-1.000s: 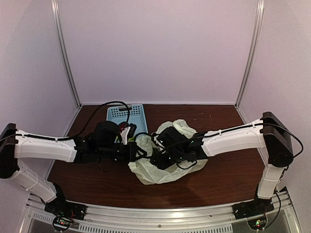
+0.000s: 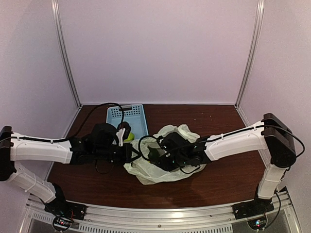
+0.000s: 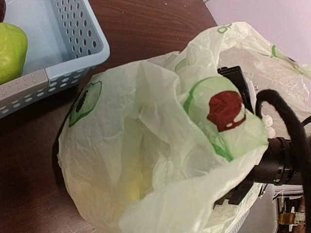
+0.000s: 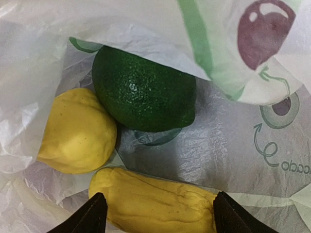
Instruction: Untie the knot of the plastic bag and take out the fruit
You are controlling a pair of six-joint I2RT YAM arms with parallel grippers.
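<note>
The white plastic bag lies open on the table. My left gripper is at the bag's left side; its fingers do not show in the left wrist view, and it looks shut from above. My right gripper is inside the bag, open, with its fingertips at either end of a long yellow fruit. A dark green fruit and a round yellow fruit lie above it in the right wrist view.
A blue perforated basket stands behind the bag, holding a green fruit. The wooden table is clear at the right and front.
My right arm has shifted slightly at the bag, and the left gripper has moved slightly left. The bag's front has spread a little toward the left.
</note>
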